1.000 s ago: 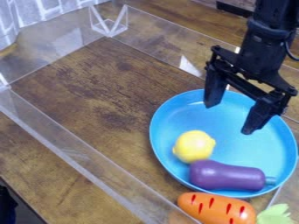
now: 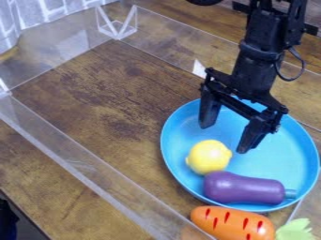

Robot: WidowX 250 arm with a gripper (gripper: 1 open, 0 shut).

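Observation:
My black gripper (image 2: pixel 234 127) hangs open over the back part of a blue plate (image 2: pixel 282 150), its two fingers pointing down, one at the left and one at the right, with nothing seen between them. On the plate, in front of the gripper, sit a yellow lemon (image 2: pixel 208 156) and a purple eggplant (image 2: pixel 242 187). An orange carrot (image 2: pixel 232 224) with a green top lies outside the plate at its front edge.
Clear plastic walls border the wooden surface (image 2: pixel 94 94), which is bare to the left of the plate. A small white clear piece (image 2: pixel 115 26) stands at the back left.
My gripper has moved left and a little down, toward the lemon. The lemon, eggplant and carrot have not visibly moved.

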